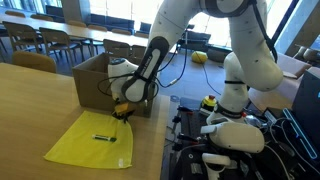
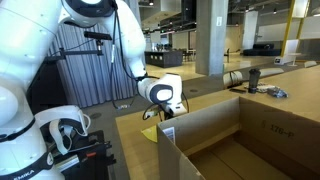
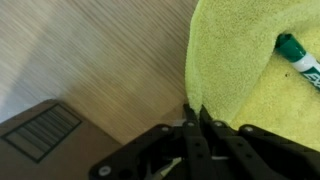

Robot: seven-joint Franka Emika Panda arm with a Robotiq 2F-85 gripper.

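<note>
A yellow cloth (image 1: 85,145) lies spread on the wooden table, and a green-and-white marker (image 1: 104,138) rests on it. My gripper (image 1: 122,114) is at the cloth's far right corner, near the cardboard box. In the wrist view the gripper is shut on a gathered edge of the cloth (image 3: 228,65), which bunches up toward the fingertips. The marker (image 3: 299,60) shows on the cloth at the right of that view, apart from the fingers. From the second exterior view, the cloth (image 2: 150,133) is mostly hidden behind the box.
An open cardboard box (image 1: 97,82) stands right behind the gripper; its flap (image 3: 40,132) is close by in the wrist view. A brown chair (image 1: 34,62) sits farther back. Bare table (image 1: 35,110) lies to the left of the cloth.
</note>
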